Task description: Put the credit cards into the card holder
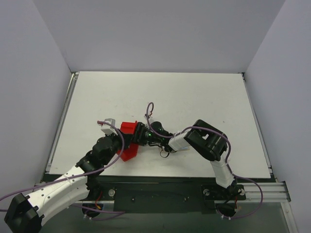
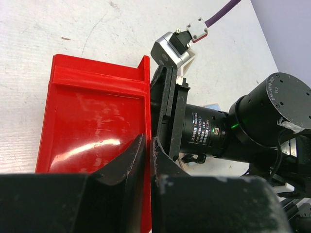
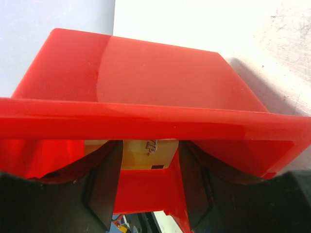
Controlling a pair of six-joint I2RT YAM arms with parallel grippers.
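The red card holder (image 1: 128,154) is held up above the white table, between the two arms. My left gripper is shut on its side wall, as the left wrist view shows. In the right wrist view a yellow card (image 3: 148,151) sits inside a compartment of the holder (image 3: 170,77). My right gripper is at that compartment, its fingers open on either side of the card's visible part; whether they touch the card cannot be told.
The right arm (image 1: 204,138) covers part of a small tray with blue showing, right of the holder. The back and right of the table (image 1: 194,92) are clear.
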